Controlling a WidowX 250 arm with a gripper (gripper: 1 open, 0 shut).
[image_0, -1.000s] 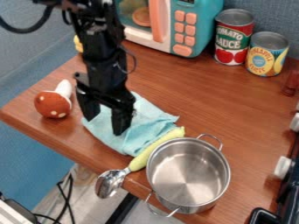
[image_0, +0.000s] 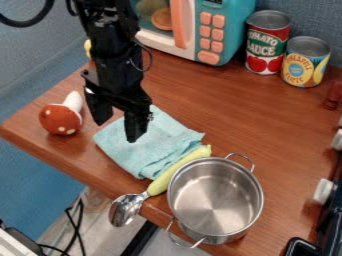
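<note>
My black gripper (image_0: 118, 114) hangs open over the back-left part of a light blue folded cloth (image_0: 152, 150) on the wooden table (image_0: 207, 100). Its fingers are spread apart; whether they touch the cloth is unclear. A red round vegetable with a white stem (image_0: 60, 119) lies just to the left. A metal spoon (image_0: 128, 204) with a yellow handle lies in front of the cloth, beside a steel pot (image_0: 217, 200).
A teal toy microwave (image_0: 214, 30), a tomato sauce can (image_0: 266, 45) and another can (image_0: 305, 62) stand at the back. A black appliance (image_0: 323, 220) borders the right. The table's middle right is clear.
My gripper has risen slightly and shifted a little left since a second ago. The other objects look unchanged.
</note>
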